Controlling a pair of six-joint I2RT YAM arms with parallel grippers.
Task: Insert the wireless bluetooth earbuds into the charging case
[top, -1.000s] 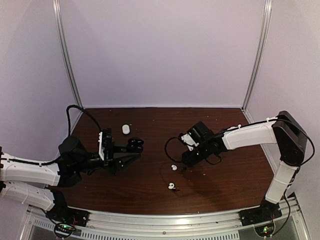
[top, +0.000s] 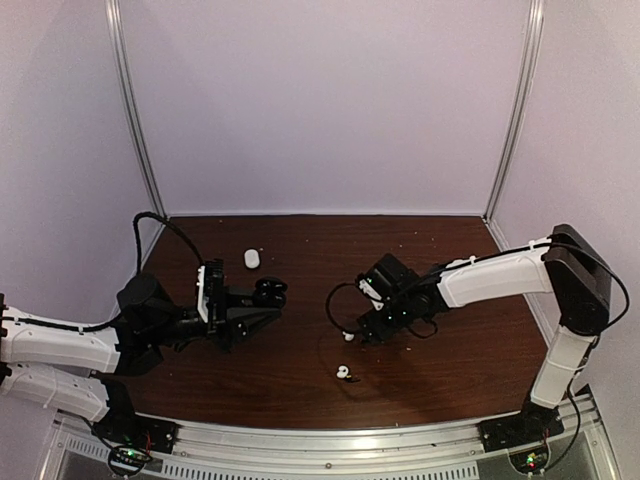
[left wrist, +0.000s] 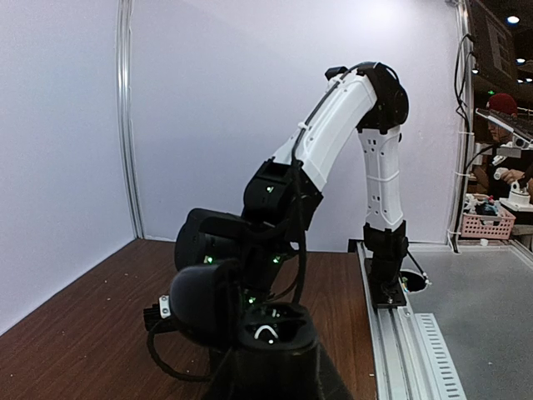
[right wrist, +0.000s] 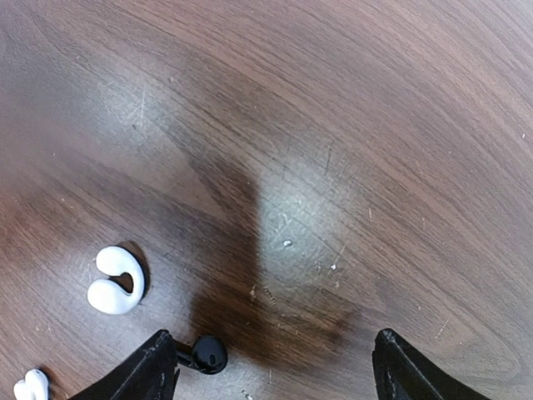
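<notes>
The open black charging case [left wrist: 275, 333] is held in my left gripper [top: 255, 312], which is shut on it above the left-middle of the table. My right gripper is open and low over the table. Beside its left fingertip lies a black earbud [right wrist: 210, 354], with a white horseshoe-shaped piece [right wrist: 115, 283] above that in the right wrist view and another white piece [right wrist: 33, 387] at the lower left. Nearer the front lies a white piece with a dark part [top: 343, 372].
A white oblong object [top: 252, 258] lies at the back left of the wooden table. The back and right of the table are mostly clear. A metal rail [top: 330, 440] runs along the front edge.
My right gripper has come down slightly toward the pieces on the table and shifted a little. The left arm and the case in its gripper have stayed in place.
</notes>
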